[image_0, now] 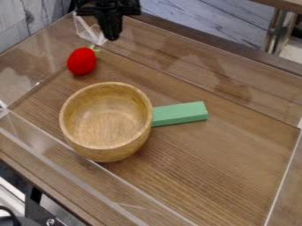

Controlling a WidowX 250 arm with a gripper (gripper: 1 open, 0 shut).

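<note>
My gripper (pixel 109 28) is at the top left, raised near the frame's edge and partly cut off; it looks dark, and whether it is open or shut is hard to make out. A red round object (pixel 83 61) rests on the wooden table below and left of it, apart from it.
A large round wooden bowl (pixel 105 141) sits left of centre. A green block (pixel 179 113) lies right of the bowl. The table's right and front areas are clear. A pale wall edge runs along the left.
</note>
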